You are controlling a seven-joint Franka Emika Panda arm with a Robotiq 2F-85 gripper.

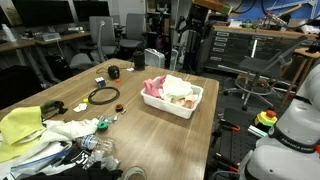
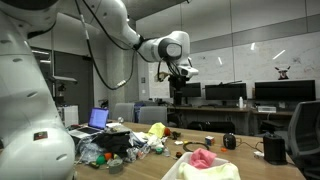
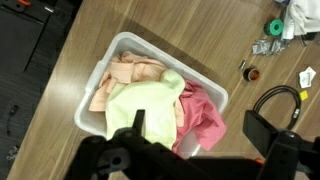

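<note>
My gripper stands open high above a white bin, with nothing between its black fingers. In the wrist view the bin lies below it, holding a pale cream cloth, a peach cloth and a pink cloth. The exterior view shows the same bin on the right part of the wooden table, the pink cloth at its left end. In the second exterior view the gripper hangs well above the table.
A heap of cloths, with a yellow one and a white one, covers the table's left side. A clear bottle, a green roll and a coiled black cable lie nearby. Bare tabletop shows before the bin.
</note>
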